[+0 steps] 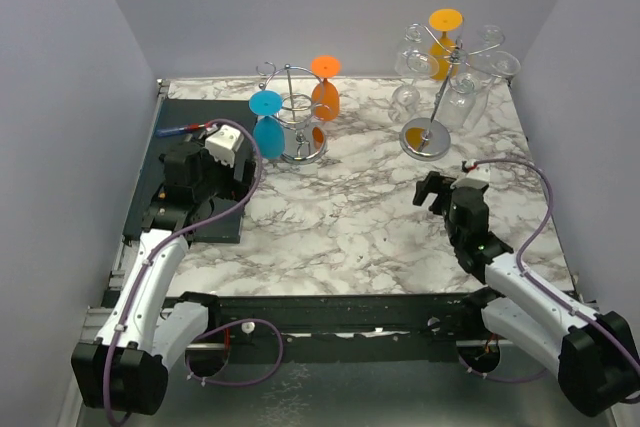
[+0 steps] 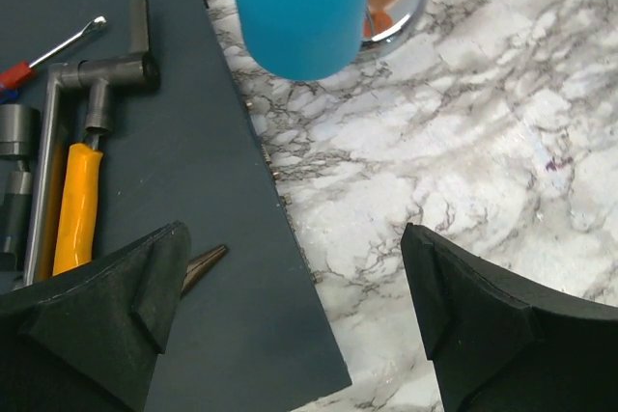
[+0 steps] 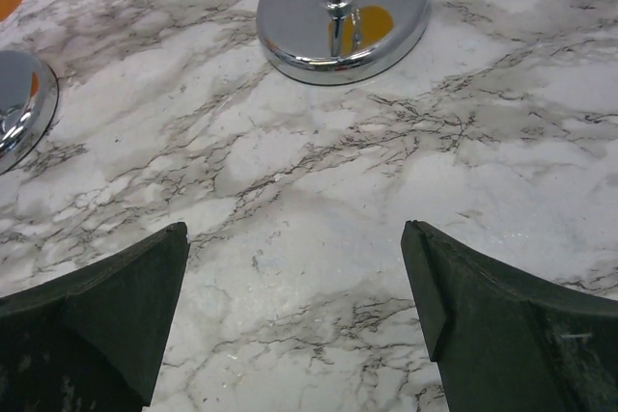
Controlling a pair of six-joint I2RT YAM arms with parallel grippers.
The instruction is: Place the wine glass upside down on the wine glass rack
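Observation:
In the top view a blue wine glass point(image 1: 269, 137) hangs upside down on the left wine glass rack point(image 1: 290, 69), its base uppermost. An orange wine glass point(image 1: 325, 99) hangs inverted on the same rack's right side. The blue bowl point(image 2: 300, 16) fills the upper middle of the left wrist view; its stem and base are cut off there. My left gripper point(image 1: 242, 179) is open and empty, left of and nearer than the blue glass, apart from it. My right gripper point(image 1: 424, 194) stands open over bare marble, in front of the right rack's round base point(image 3: 338, 60).
A taller rack point(image 1: 440, 97) at the back right carries several clear glasses and a yellow glass point(image 1: 442, 55). On the left lies a dark mat point(image 1: 220, 230) with tools, among them an orange-handled one point(image 2: 79, 205). The marble's middle point(image 1: 340, 217) is clear.

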